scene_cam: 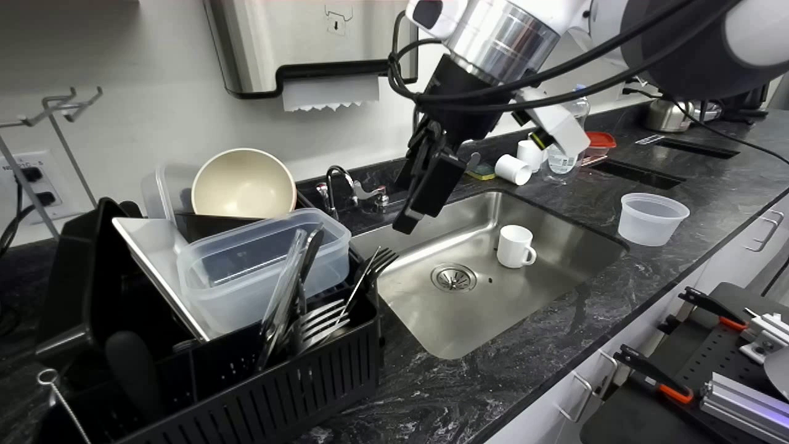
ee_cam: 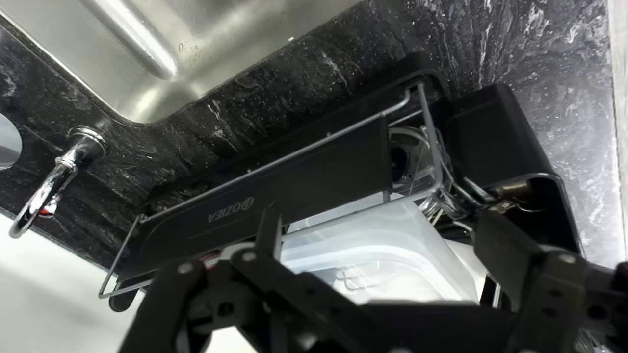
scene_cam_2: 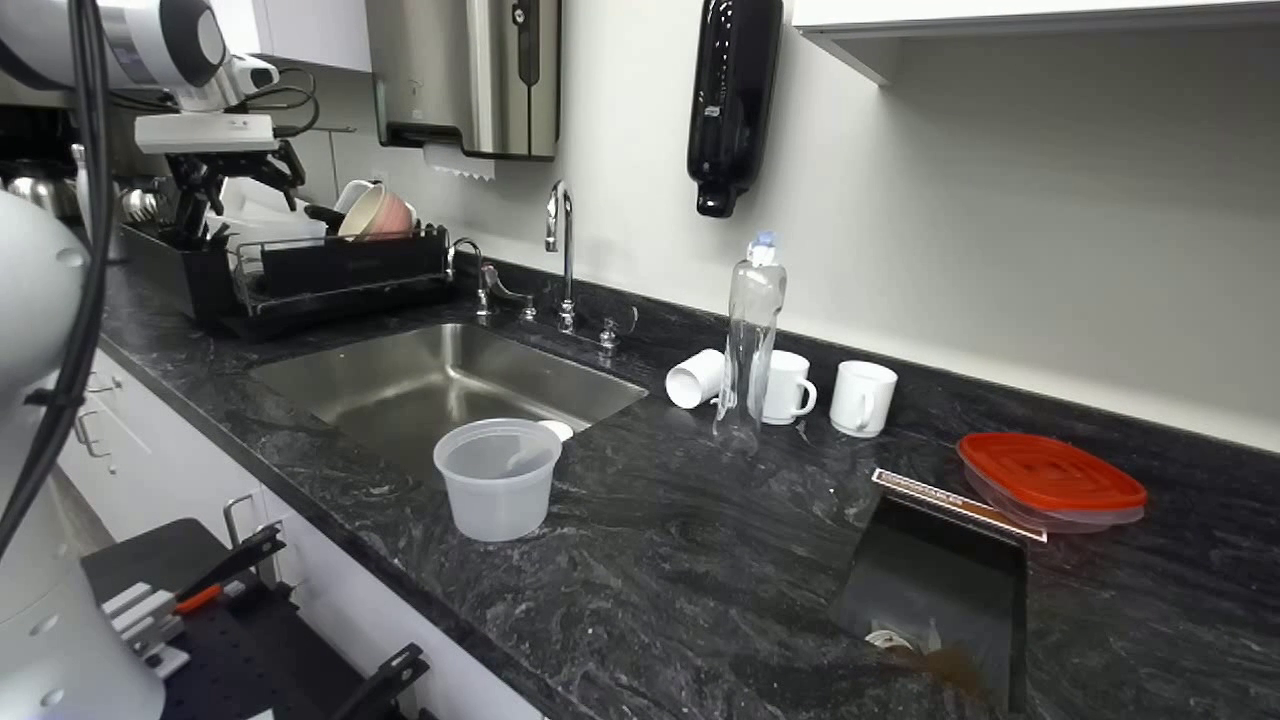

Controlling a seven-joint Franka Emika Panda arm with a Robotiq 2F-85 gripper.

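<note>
My gripper stands open, its fingers [ee_cam: 269, 226] wide apart with nothing between them. In the wrist view, the dish rack's clear plastic container [ee_cam: 377, 238] shows beyond the gap. Exterior view 1 has the gripper [scene_cam: 408, 203] in the air near the rack's sink side, clear of everything. The black dish rack [scene_cam: 296, 385] holds the clear container [scene_cam: 259, 259], a cream bowl [scene_cam: 244, 185], a white tray [scene_cam: 159, 263] and several forks and knives [scene_cam: 318, 322]. A white mug [scene_cam: 515, 246] stands upright in the steel sink [scene_cam: 473, 325].
Faucets [scene_cam_2: 564, 264] rise behind the sink. A clear tub [scene_cam_2: 498, 486] sits at its near side. White mugs [scene_cam_2: 861, 398], one on its side, a clear bottle [scene_cam_2: 752, 336] and a red-lidded container [scene_cam_2: 1052, 474] line the back. Beside them is a dark counter opening [scene_cam_2: 936, 588].
</note>
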